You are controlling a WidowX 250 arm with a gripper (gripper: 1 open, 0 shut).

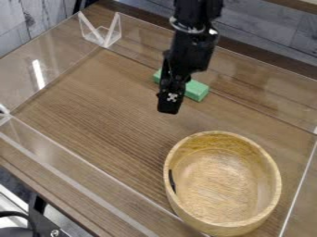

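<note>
The black gripper (173,94) hangs over the middle of the table with its fingers pointing down, open. It is just in front of and left of a green block (192,89), partly covering it. A large round beige bowl (223,204) sits at the front right of the wooden table.
A clear plastic V-shaped piece (103,32) stands at the back left. The left and middle of the table are otherwise clear. Dark cables lie at the bottom left corner.
</note>
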